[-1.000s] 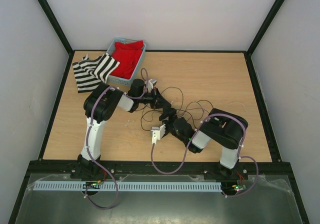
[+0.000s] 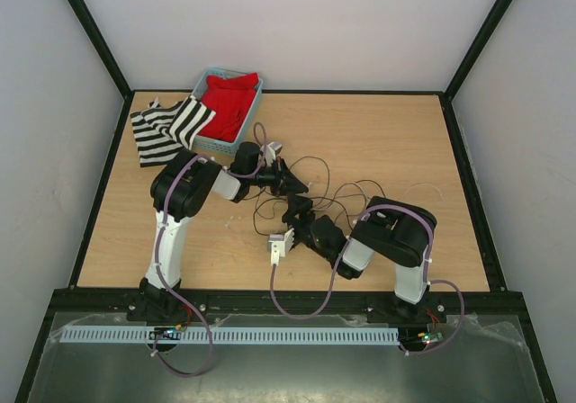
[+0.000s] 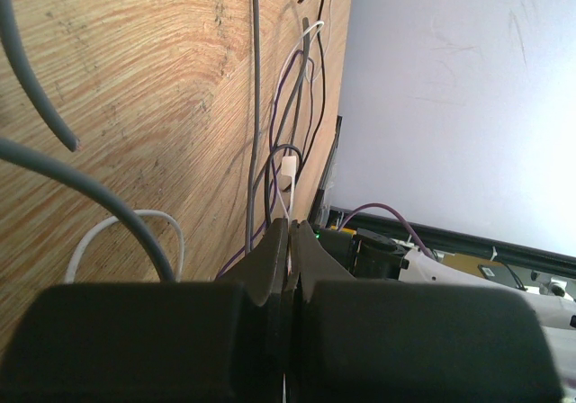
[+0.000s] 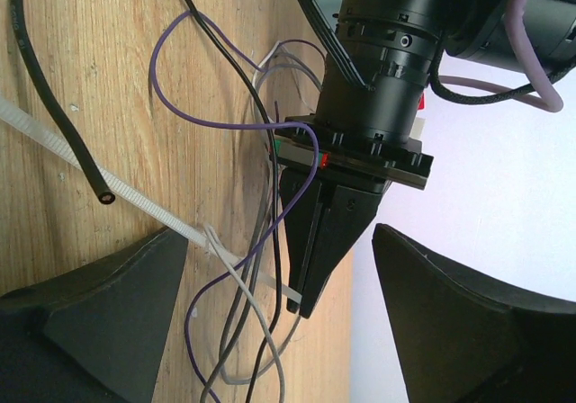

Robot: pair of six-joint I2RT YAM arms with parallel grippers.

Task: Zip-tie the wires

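Grey, black, purple and white wires [image 2: 351,196] lie loose across the middle of the table. A white zip tie [image 4: 148,207] runs diagonally under several wires in the right wrist view, one end reaching the left fingertips. My left gripper is shut at the wires, with the thin white tie [image 3: 292,187] running into its tips. Close by, my right gripper stands open, its fingers spread wide either side of the view. The strap passes near its left finger [image 4: 135,286]; no grip on it shows. From above, both grippers hide part of the bundle.
A blue basket [image 2: 203,88] with red cloth [image 2: 229,106] stands at the back left, a striped cloth [image 2: 166,133] beside it. Cut wire ends [image 4: 94,183] lie near the right gripper. The table's back right is bare.
The right arm has shifted slightly to the left in the top view. The left arm shows no movement.
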